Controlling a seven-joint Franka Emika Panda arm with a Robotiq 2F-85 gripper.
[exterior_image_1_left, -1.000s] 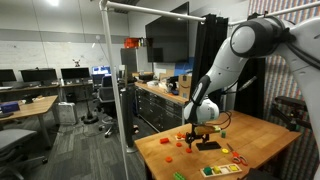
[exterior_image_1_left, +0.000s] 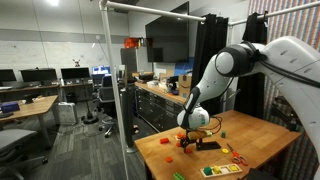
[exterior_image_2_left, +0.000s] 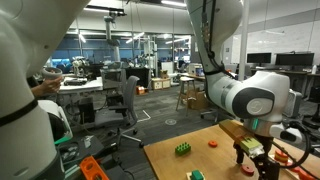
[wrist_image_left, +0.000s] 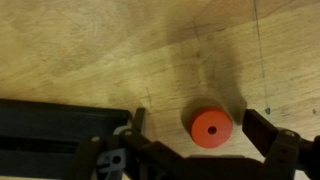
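Between the spread fingers of my gripper, a small round red piece (wrist_image_left: 211, 128) with a dark centre hole lies on the wooden table, nearer to the right finger. The gripper is open and points down close above the tabletop. In exterior view 1 the gripper (exterior_image_1_left: 187, 150) hangs low over the middle of the table. From the other side, a red piece (exterior_image_2_left: 248, 169) shows beneath the arm, near the fingers.
A black flat object (wrist_image_left: 50, 125) lies left of the fingers in the wrist view. Toward the table's front edge rests a light block with coloured pieces (exterior_image_1_left: 221, 170). Green pieces (exterior_image_2_left: 182, 149) and several red ones are scattered about. Bare wood (wrist_image_left: 120, 45) stretches above the fingers in the wrist view.
Over the last second the arm has shifted slightly to the left and down in exterior view 1. The table items look unmoved.
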